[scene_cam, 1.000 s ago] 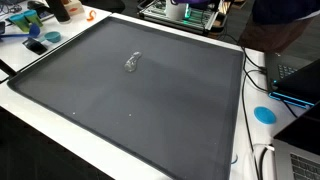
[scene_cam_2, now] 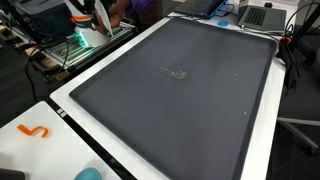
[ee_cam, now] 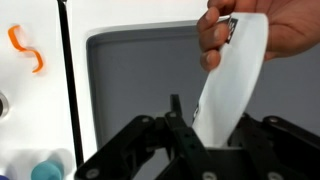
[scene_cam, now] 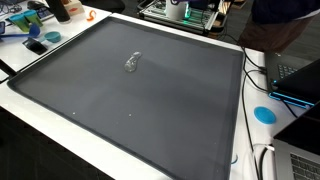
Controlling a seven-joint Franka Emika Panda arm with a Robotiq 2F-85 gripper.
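In the wrist view, a person's hand point(ee_cam: 212, 40) holds a long white object point(ee_cam: 238, 70) that reaches down to my gripper. Its lower part lies between my black fingers, which stand apart. Whether they press on it is unclear. A small clear, crinkled item point(scene_cam: 132, 62) rests on the dark grey mat point(scene_cam: 150, 105), and the same clear item point(scene_cam_2: 173, 73) shows near the mat's middle in exterior view 2. Only part of my white arm point(scene_cam_2: 92, 32) appears at that view's upper left; my fingers are not clear there.
Beside the mat, on the white table, lie an orange curved piece point(ee_cam: 26, 50) and a blue-green round object point(ee_cam: 46, 171). A blue disc point(scene_cam: 265, 115) and laptops point(scene_cam: 290, 80) line the right side. Most of the mat is bare.
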